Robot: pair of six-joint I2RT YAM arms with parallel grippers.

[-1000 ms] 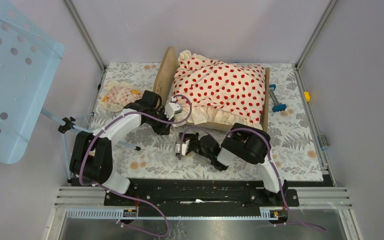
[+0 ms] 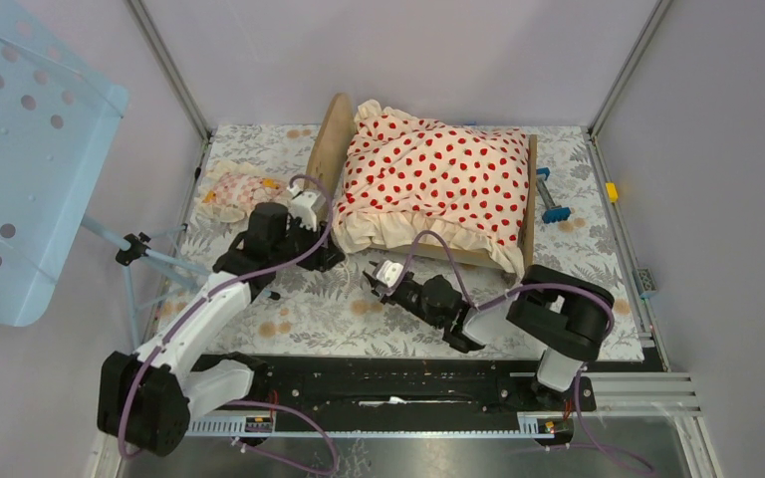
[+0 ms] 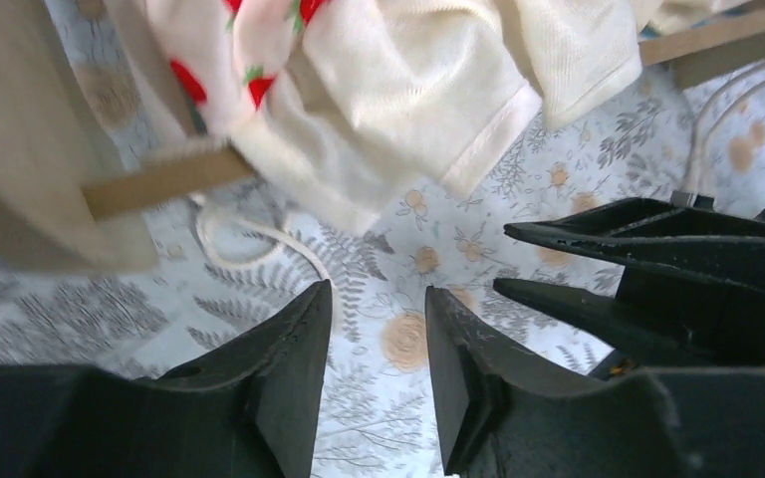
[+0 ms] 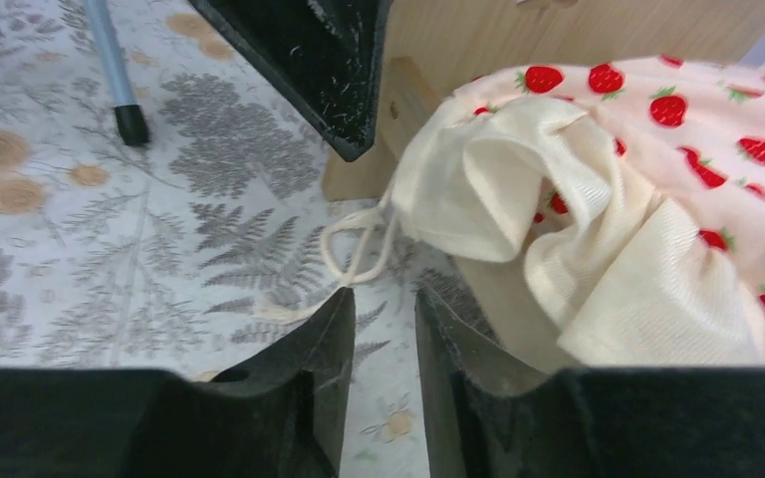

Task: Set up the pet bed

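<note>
The wooden bed frame holds a white cushion with red strawberries, its cream ruffle draped over the front edge. My left gripper is at the frame's front-left corner. A thin white cord lies on the floor below the ruffle, in front of both grippers' fingers. My right gripper is just in front of the frame, facing that corner. Both sets of fingers appear parted, with nothing visible between them.
A small frilled pillow lies left of the frame. A blue perforated panel on legs stands at far left. A blue dumbbell-like object lies to the right. Floor in front of the frame is largely clear.
Both arms have shifted: the left gripper slightly left, its arm's elbow toward the front; the right wrist has turned and its arm moved rightward. The bed looks unchanged.
</note>
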